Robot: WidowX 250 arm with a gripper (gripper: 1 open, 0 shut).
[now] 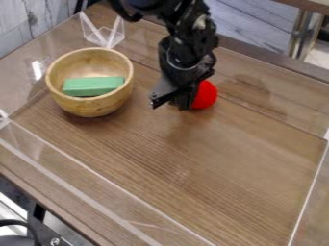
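My black gripper [178, 92] is low over a red round object [206, 96] in the middle of the table, its fingers around or in front of the object's left side. The fingertips hide part of it, and whether they grip it is unclear. A wooden bowl [117, 98] at the left holds a green block [92, 85].
The wooden table [180, 183] is clear in the front and at the right. A clear plastic object [106, 31] lies at the back left, and a ledge [309, 6] is at the top right.
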